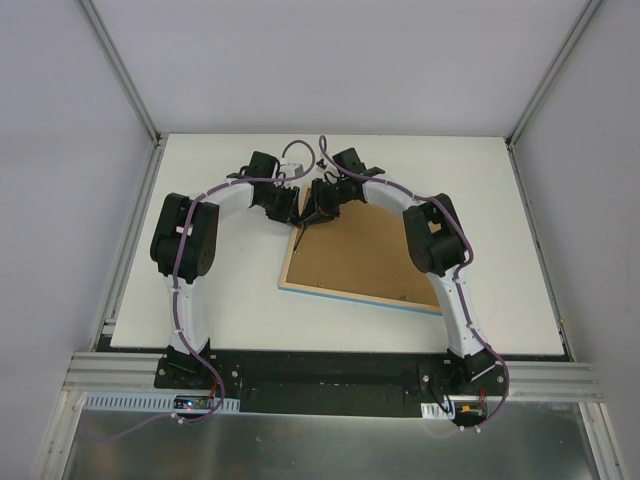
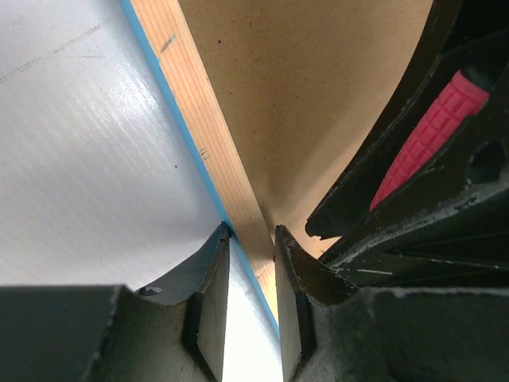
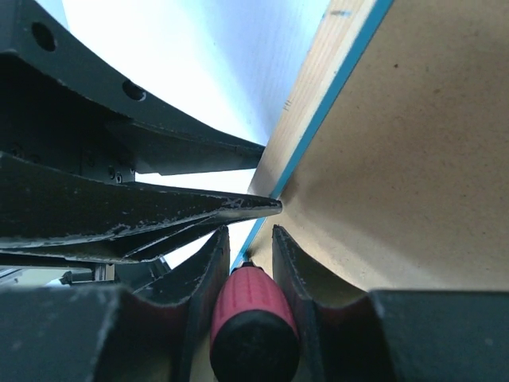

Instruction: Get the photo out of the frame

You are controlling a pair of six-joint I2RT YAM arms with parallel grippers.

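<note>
The picture frame [image 1: 370, 260] lies face down, brown backing up, with a pale wooden edge [image 2: 203, 119] and blue outer strip. My left gripper straddles that left edge, fingertips on either side of or against the wood, part open. My right gripper is just inside the same edge, shut on a red-handled tool [image 3: 254, 318], whose thin tip is by the edge beside the left gripper. The photo is not visible.
The white table [image 1: 220, 310] is clear at front left and along the right side. Both arms crowd together over the frame's back left area.
</note>
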